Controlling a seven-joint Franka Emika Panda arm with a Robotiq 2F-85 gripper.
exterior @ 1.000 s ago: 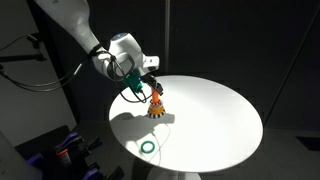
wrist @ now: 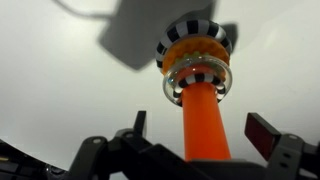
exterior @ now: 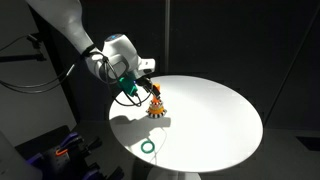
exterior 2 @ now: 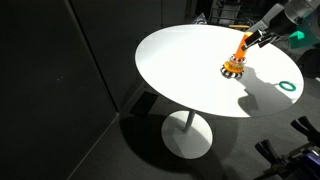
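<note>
A stacking toy with an orange post (wrist: 203, 125) stands upright on the table. Around the post's lower part are a clear ring (wrist: 174, 82), an orange layer (wrist: 190, 46) and black-and-white checkered bands (wrist: 196, 27). My gripper is open, its two dark fingers (wrist: 139, 124) apart on either side of the post in the wrist view, with a gap on both sides. From outside, the gripper (exterior 2: 262, 39) is near the top of the post. Apart from the toy, a teal ring (exterior: 147, 146) lies flat on the table.
The round white table (exterior: 215, 120) is bare over most of its surface, with wide free room on the side away from the arm. A dark cable (exterior: 40, 78) loops beside the arm.
My arm has shifted slightly left and down in exterior view 1, and more of the orange post's top shows there. Toy and teal ring have not visibly moved.
</note>
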